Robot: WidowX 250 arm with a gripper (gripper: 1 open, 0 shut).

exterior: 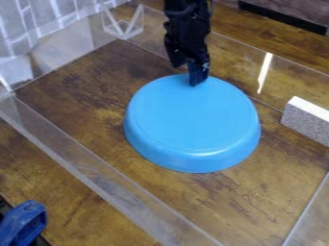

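Note:
A large blue upturned dish or lid (191, 125) lies on the wooden board inside a clear-walled tray. My black gripper (188, 69) comes down from the top centre, its fingertips at the dish's far edge. Whether the fingers are open or shut on that rim is hard to make out.
Clear plastic walls (90, 173) border the work area. A speckled pale block (307, 121) is at the right, and a blue object (19, 224) sits at the lower left. A white curtain (33, 29) hangs at the upper left. Bare board shows left of the dish.

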